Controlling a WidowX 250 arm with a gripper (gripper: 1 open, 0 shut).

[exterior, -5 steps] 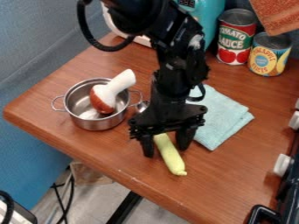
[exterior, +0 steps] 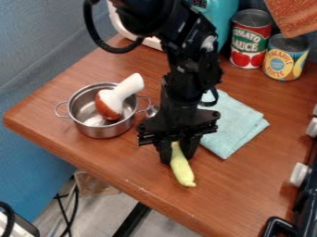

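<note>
The black gripper point(exterior: 173, 146) points down at the middle of the wooden table point(exterior: 205, 204), over a pale yellow elongated item point(exterior: 183, 172), perhaps a toy corn or banana, whose upper end is between or under the fingers. Whether the fingers are closed on it is hard to tell. A steel pot point(exterior: 99, 130) to the left holds a white and brown mushroom-like object point(exterior: 111, 102).
A folded pale blue cloth point(exterior: 235, 125) lies just right of the gripper. A tomato can point(exterior: 249, 42) and another can point(exterior: 285, 60) stand at the back right. A black appliance with white knobs point(exterior: 297, 194) borders the right edge.
The gripper has shifted slightly over the yellow item's upper end since a second ago.
</note>
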